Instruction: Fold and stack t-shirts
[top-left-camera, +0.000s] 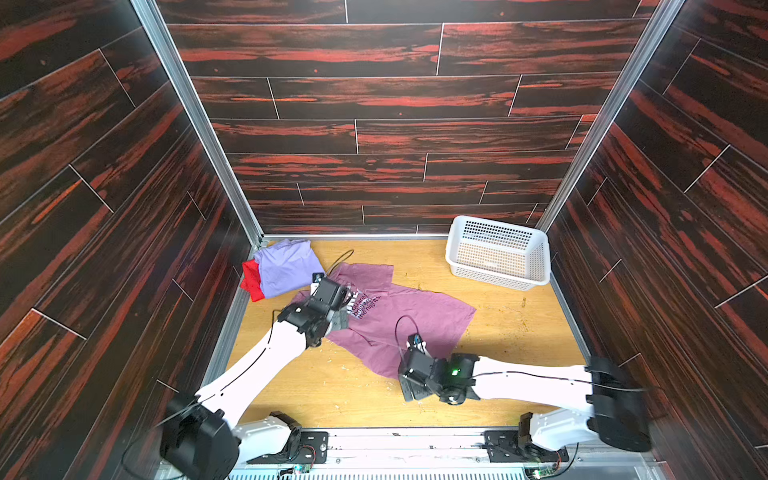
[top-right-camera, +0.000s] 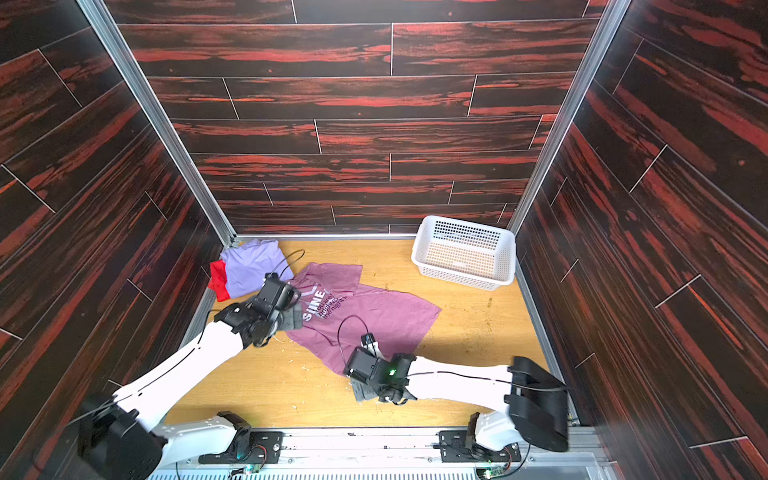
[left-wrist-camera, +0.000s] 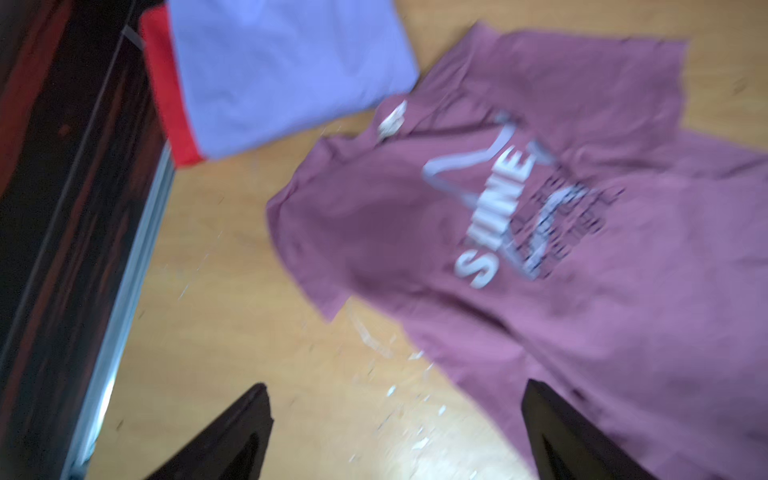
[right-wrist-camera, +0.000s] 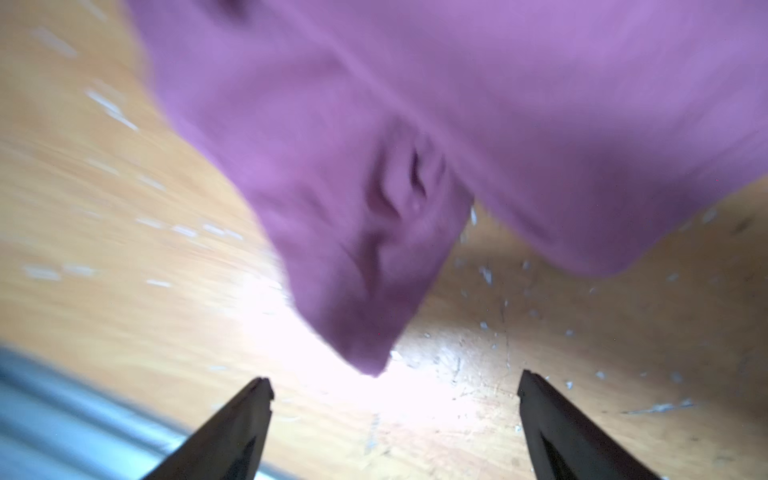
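Observation:
A mauve T-shirt (top-left-camera: 424, 316) with a SHINE print (left-wrist-camera: 492, 216) lies spread unevenly on the table, its lower-left part rucked. My left gripper hangs open over its left side; nothing is between the fingers. My right gripper, also open and empty, is over the near edge, where a loose corner (right-wrist-camera: 360, 304) points toward it. A lavender folded cloth (top-left-camera: 288, 268) lies at the back left on a red one (top-left-camera: 251, 280).
A white plastic basket (top-left-camera: 497, 276) stands empty at the back right. Bare table (top-left-camera: 536, 320) shows on the right and along the front. Walls border the table on the sides and back.

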